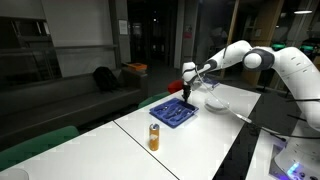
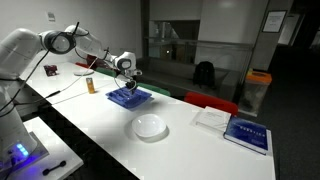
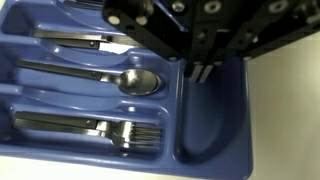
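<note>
A blue cutlery tray [image 1: 174, 112] lies on the white table, and its compartments show closely in the wrist view. Black-handled spoons [image 3: 138, 82] rest in the middle slot, forks [image 3: 130, 133] in the slot below, and knives [image 3: 90, 40] above. The long side compartment [image 3: 212, 125] looks empty where it is visible. My gripper is shut above that compartment, beside the divider, with nothing showing between its fingers. Its upper part hides some of the tray. In exterior view 2 the arm hangs over the tray [image 2: 127, 99].
A white bowl [image 2: 149, 126] stands apart from the tray. An orange-and-white bottle [image 1: 154, 137] is on the table's other side. A white box [image 2: 213, 118] and a dark blue flat item [image 2: 247, 135] lie at the far end. Much of the tabletop is bare.
</note>
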